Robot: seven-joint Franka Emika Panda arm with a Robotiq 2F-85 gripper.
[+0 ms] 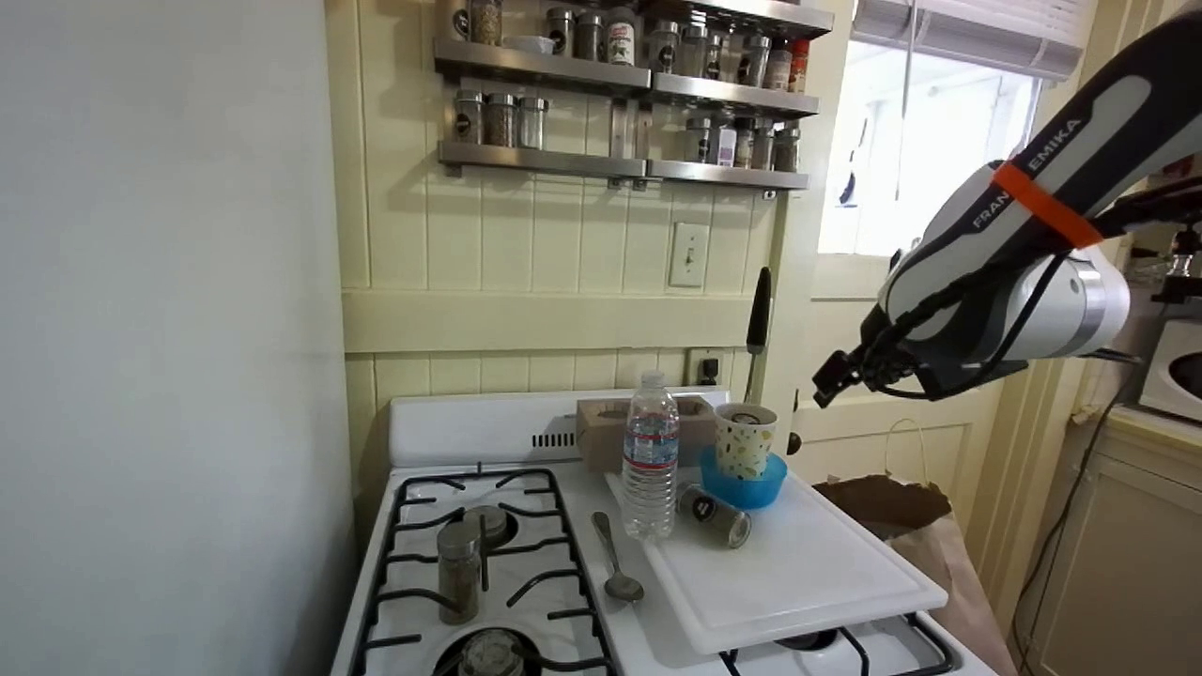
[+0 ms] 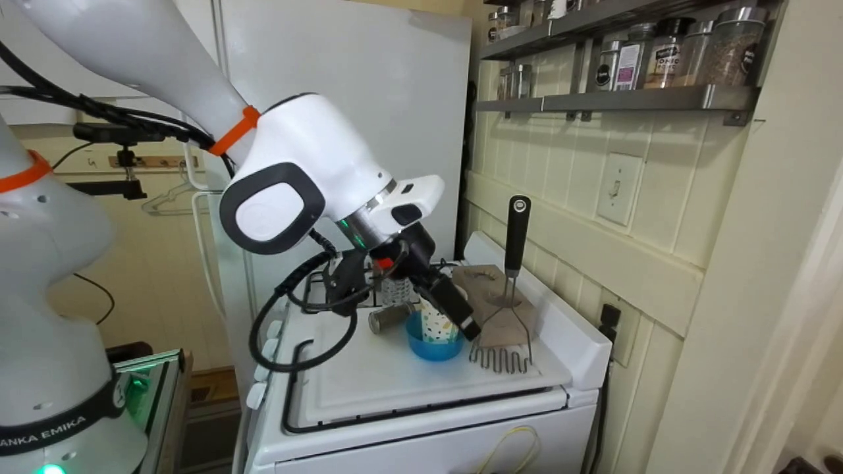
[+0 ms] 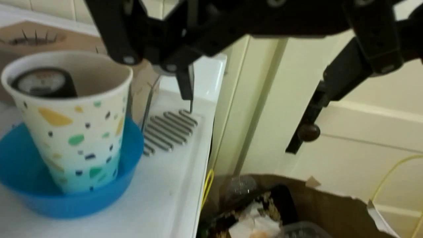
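Note:
My gripper is open, its two fingers wide apart with nothing between them. In exterior view 1 it hangs in the air right of the stove, higher than the paper cup (image 1: 745, 443). That speckled cup stands in a blue bowl (image 1: 744, 483) on the white cutting board (image 1: 811, 569), and a dark-topped jar (image 3: 44, 82) sits inside it. Behind the bowl a masher (image 2: 515, 245) with a black handle stands upright, its wire foot near the board's back edge. A spice jar (image 1: 716, 517) lies on its side by the bowl.
A water bottle (image 1: 651, 456) and a spoon (image 1: 616, 558) are left of the bowl, with a cardboard box (image 1: 602, 435) behind. Another spice jar (image 1: 458, 573) stands on the burners. An open paper bag (image 1: 958, 563) of rubbish is beside the stove. The board's front is clear.

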